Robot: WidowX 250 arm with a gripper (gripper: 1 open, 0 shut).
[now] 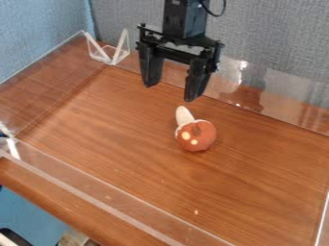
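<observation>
My black gripper [171, 79] hangs at the top centre over the wooden board, its two fingers wide apart with nothing between them. Below it and a little to the right, an orange-red round toy [198, 138] with pale spots and a white upright part rests on the board, apart from the fingers.
The wooden board [115, 154] is mostly clear, bordered by clear plastic walls. A white wire-like frame [108, 48] stands at the back left. Grey and blue padded walls rise behind. Small objects lie outside the board at the bottom left.
</observation>
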